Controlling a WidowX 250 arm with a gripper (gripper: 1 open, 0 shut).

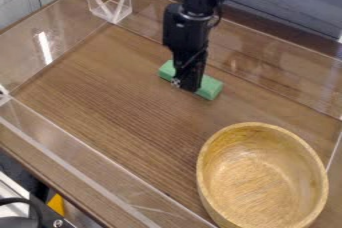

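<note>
My black gripper [185,77] reaches down from the top centre to the middle of a green bar [209,89] lying diagonally on the wooden table [104,122]. Its fingertips overlap the bar in view; whether they hold it or how far they are closed cannot be made out.
A large tan bowl [262,187] stands at the lower right. A clear plastic object [110,4] is at the top left. The left and middle of the table are otherwise clear.
</note>
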